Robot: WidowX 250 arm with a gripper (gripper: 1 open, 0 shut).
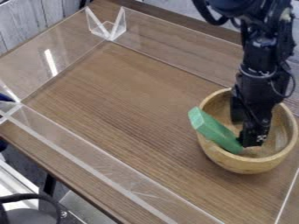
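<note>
My gripper (253,129) reaches down from the top right into a round wooden bowl (267,159) at the right of the table. Its dark fingers stand open above the bowl's inside. A green block (214,131) leans tilted against the bowl's left side, left of the fingers, its upper end over the rim. Whether a finger touches it I cannot tell.
The wooden table (105,96) is mostly clear left of the bowl. A clear plastic piece (107,26) stands at the back left. Clear strips run along the left side, with dark cables and hardware at the lower left edge.
</note>
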